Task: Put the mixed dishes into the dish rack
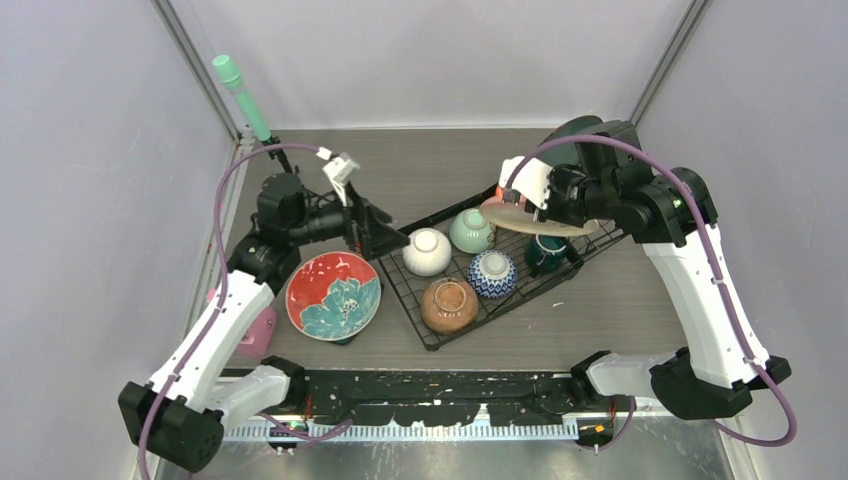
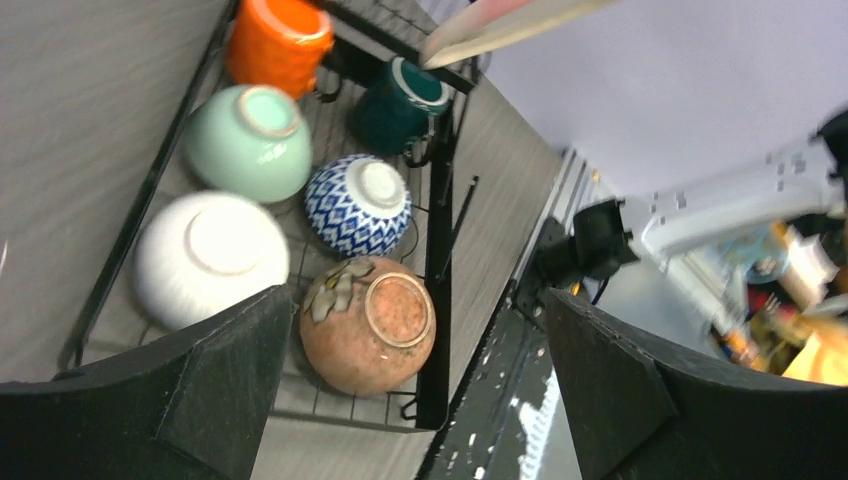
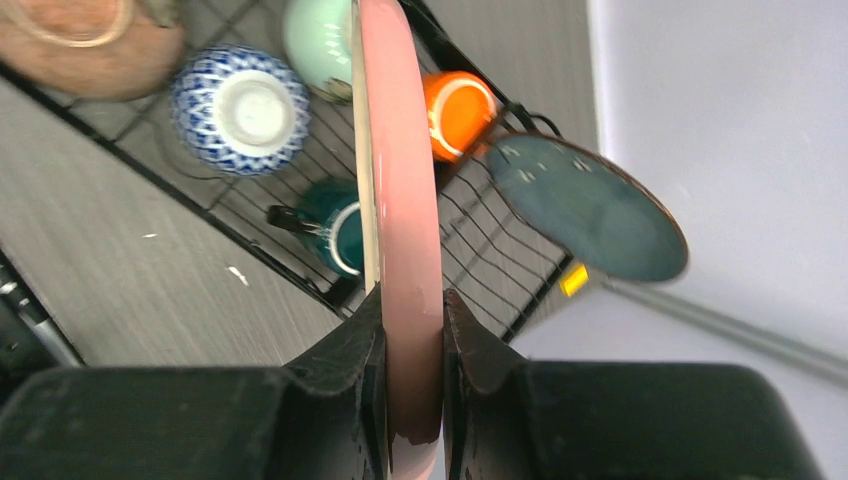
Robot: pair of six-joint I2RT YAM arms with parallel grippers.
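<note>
My right gripper is shut on a pink-and-cream plate (image 3: 400,170), held on edge over the right part of the black dish rack (image 1: 420,331). The rack holds an upturned white bowl (image 1: 427,250), mint bowl (image 1: 471,230), blue patterned bowl (image 1: 491,275), brown bowl (image 1: 449,306), teal mug (image 2: 390,110) and orange mug (image 2: 275,40). A dark teal plate (image 3: 585,205) stands at the rack's right end. My left gripper (image 1: 385,232) is open and empty near the rack's left side.
A red-and-turquoise plate (image 1: 334,295) lies left of the rack. A pink item (image 1: 257,330) sits at the far left, partly behind the left arm. Bare table shows behind and in front of the rack.
</note>
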